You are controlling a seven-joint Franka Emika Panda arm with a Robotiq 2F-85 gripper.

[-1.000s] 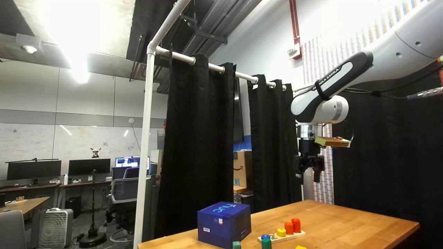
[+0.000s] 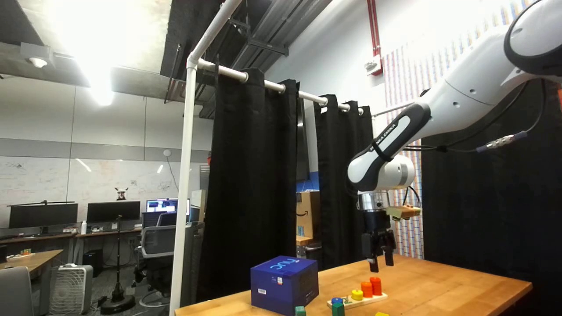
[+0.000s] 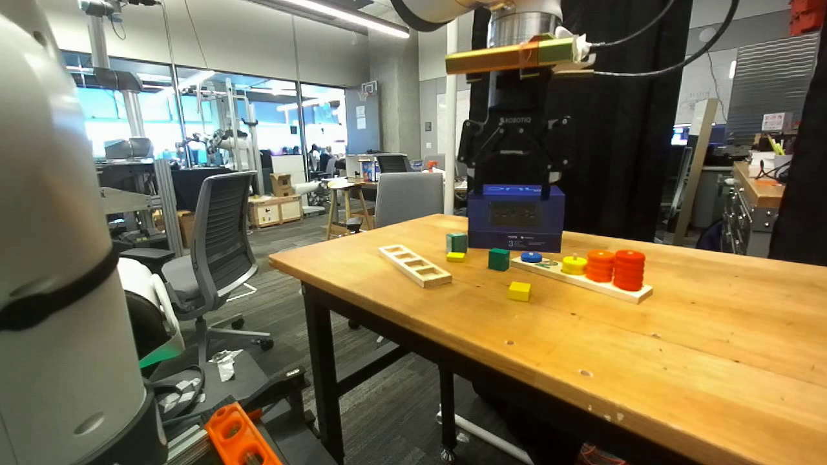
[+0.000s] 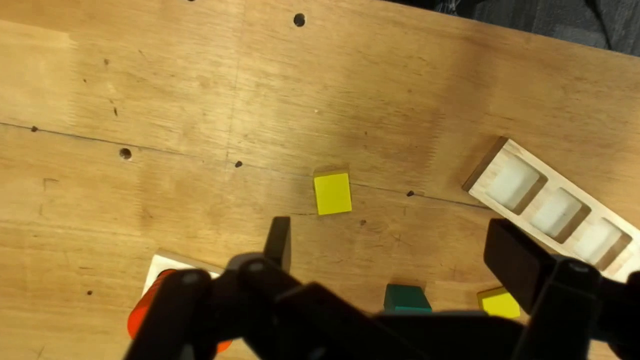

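Observation:
My gripper hangs over the table with its fingers apart and nothing between them. In the wrist view a yellow block [image 4: 333, 194] lies on bare wood a little beyond the fingertips. A dark green block [image 4: 406, 297] and a second yellow block [image 4: 501, 303] sit lower, partly covered by the gripper. The wooden tray [image 4: 558, 207] with several empty compartments is at the right. In exterior view 2, a stacking board [image 3: 620, 293] carries a blue ring [image 3: 531, 256], a yellow piece [image 3: 574, 265] and two orange-red stacks [image 3: 628, 270].
A blue NUC box [image 3: 517, 221] stands behind the blocks, beside a further green block [image 3: 457, 243]. The table's near edge and left corner are open, while its right side [image 3: 736, 333] is clear. Black curtains [image 2: 255, 174] hang beyond the table.
The arm has come down and shifted left in exterior view 1, bringing the gripper closer to the table. The blocks, board and box have stayed in place.

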